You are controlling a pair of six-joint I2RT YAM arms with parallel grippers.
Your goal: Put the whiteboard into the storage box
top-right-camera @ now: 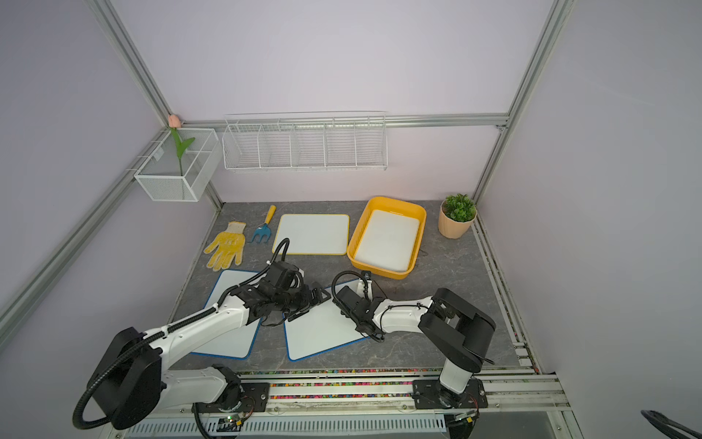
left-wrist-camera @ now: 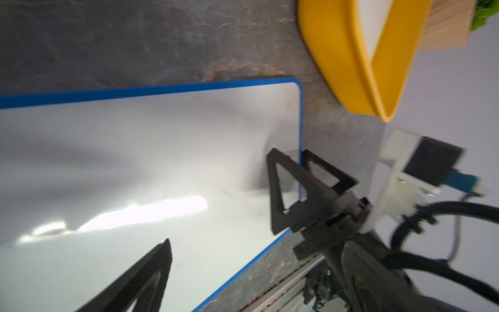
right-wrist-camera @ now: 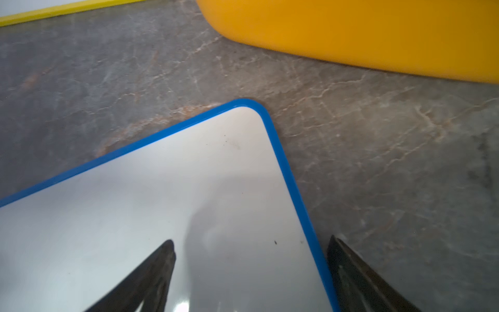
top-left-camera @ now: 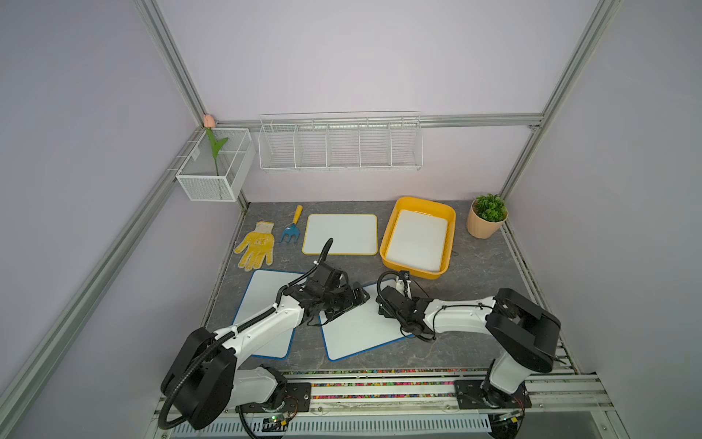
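In the top left view, a white whiteboard with a blue rim (top-left-camera: 365, 329) lies slanted on the table, both arms over its far part. My left gripper (top-left-camera: 358, 298) is open above it, pointing right. The left wrist view shows the board's white face (left-wrist-camera: 182, 156) between and below its fingers; nothing is gripped. My right gripper (top-left-camera: 385, 301) stands open at the board's right side. In the right wrist view, the blue right edge (right-wrist-camera: 293, 189) passes between its fingers, close to the right finger (right-wrist-camera: 356, 275). Behind the board is the yellow storage box (top-left-camera: 443, 263) with a white inside.
Another blue-rimmed board (top-left-camera: 274, 340) lies partly under the left arm. A yellow-rimmed board (top-left-camera: 340, 234), fork (top-left-camera: 291, 232) and glove (top-left-camera: 256, 247) lie behind. A potted plant (top-left-camera: 488, 213) stands right of the box. The two grippers are close together.
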